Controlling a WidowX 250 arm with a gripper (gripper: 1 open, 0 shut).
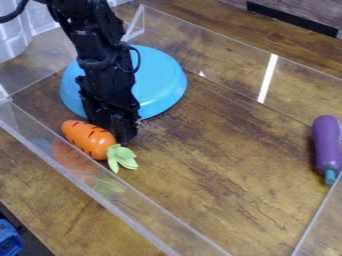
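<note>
A black robot arm comes down from the top left, its gripper [112, 122] low beside an orange toy carrot [86, 138] with green leaves [120, 157]. The gripper is just behind the carrot, over the near edge of a light blue round lid or bowl [158, 82]. Its fingers are dark and overlap, so whether they are open or shut, or touch the carrot, cannot be told.
A purple toy eggplant [329, 146] lies at the far right. Clear plastic walls edge the wooden surface [227, 150], whose middle and front right are bare. A blue object [7, 240] is at the bottom left corner.
</note>
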